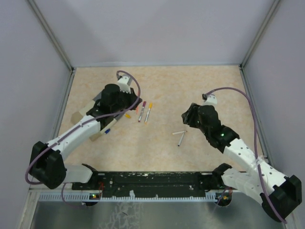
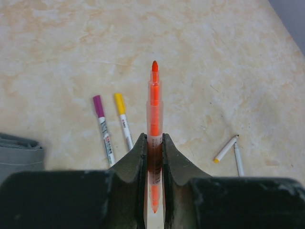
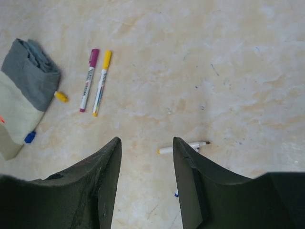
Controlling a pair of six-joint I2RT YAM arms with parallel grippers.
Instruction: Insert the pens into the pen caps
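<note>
My left gripper is shut on an orange pen (image 2: 154,119), held upright in its wrist view with the orange tip at the top and a translucent sleeve around the body. My right gripper is open with nothing between its fingers, above the right middle of the table (image 1: 162,86). A purple-capped pen (image 3: 89,78) and a yellow-capped pen (image 3: 102,81) lie side by side left of centre. Two white pens, one crosswise (image 1: 178,132) and one lengthwise (image 1: 181,140), lie below the right gripper. A loose yellow cap (image 3: 61,96) and blue cap (image 3: 30,137) lie near the cloth.
A folded grey and beige cloth (image 3: 31,71) lies at the table's left side, partly under my left arm in the top view. The back and middle of the table are otherwise clear. Walls border the table.
</note>
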